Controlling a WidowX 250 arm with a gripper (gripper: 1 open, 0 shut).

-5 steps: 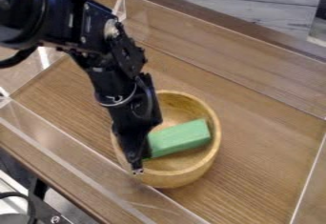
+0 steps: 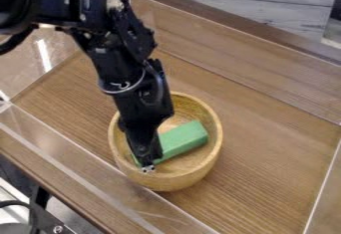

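A round, light yellow bowl stands on the wooden table. In it lies a green block, partly hidden behind the black gripper. The gripper reaches down from the upper left, its tip inside the bowl at the left end of the block. Whether anything is between its fingers cannot be made out.
The wooden table is clear to the right of and behind the bowl. Clear plastic edging runs along the near left, with dark cables at the bottom-left corner. A grey wooden panel is at the back.
The bowl has shifted slightly left. The gripper's tip has moved up and a little right, and more of the block's left end is hidden behind it.
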